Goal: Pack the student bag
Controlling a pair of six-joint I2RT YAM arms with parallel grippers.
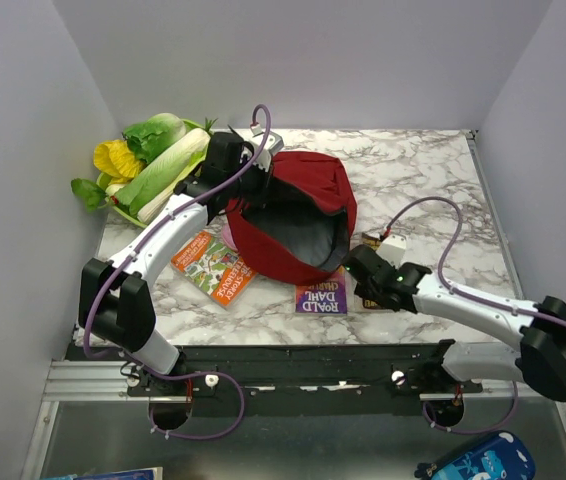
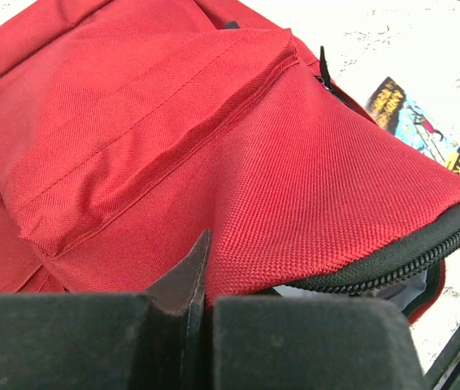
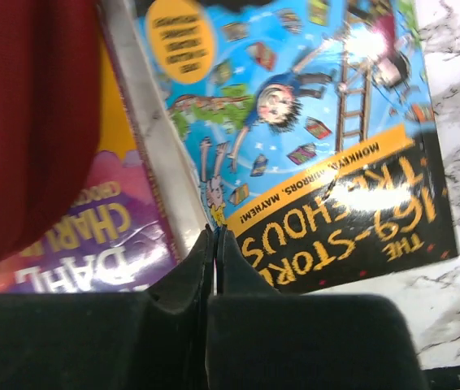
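The red bag (image 1: 293, 235) lies with its mouth gaping toward the front right and its dark lining showing. My left gripper is shut on the bag's red flap (image 2: 311, 179), holding it up. The blue and black 169-Storey Treehouse book (image 3: 295, 122) lies flat right of the bag, partly under my right arm in the top view. Over its left edge, my right gripper is shut; nothing shows between its fingers. The purple Roald Dahl book (image 1: 321, 297) lies left of it, at the bag's front edge. An orange-green Treehouse book (image 1: 213, 267) rests left of the bag.
A bowl of vegetables (image 1: 153, 165) stands at the back left. A blue patterned case (image 1: 483, 460) is at the bottom right, beyond the table's front edge. Marble table (image 1: 423, 165) is clear at the back right.
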